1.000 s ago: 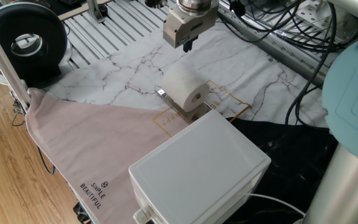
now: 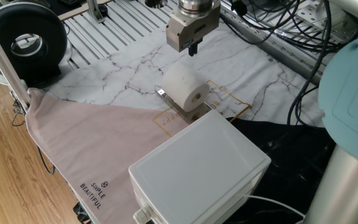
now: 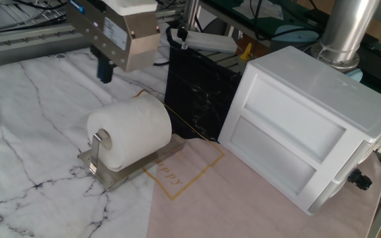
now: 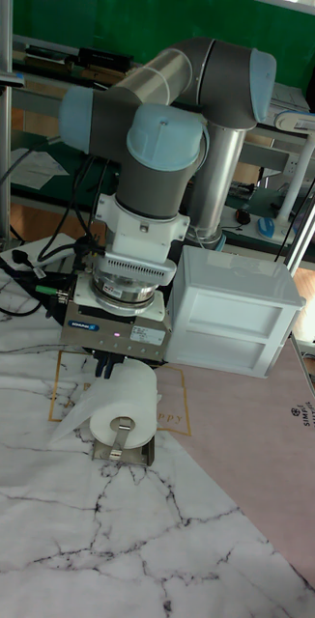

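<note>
A white paper roll (image 3: 132,131) sits sideways on a metal holder (image 3: 114,177) on the marble-patterned cloth. In exterior view 3, a loose paper flap (image 4: 74,414) sticks out to the left of the roll. My gripper (image 2: 193,53) hangs above the cloth, just beyond the roll in exterior view 1 and clear of it. Its dark fingers (image 3: 104,69) point down close together, with nothing visible between them. In exterior view 3 the roll partly covers the fingertips.
A white drawer box (image 2: 201,168) stands near the roll, on the pink and black part of the cloth. Cables (image 2: 278,28) lie along the far table edge. A black spool (image 2: 30,43) is at the far left. Marble cloth left of the roll is clear in exterior view 2.
Since about a second ago, my gripper has shifted right and down in exterior view 1. Over the last second my gripper has moved slightly down and right in exterior view 1. Roll and box are unmoved.
</note>
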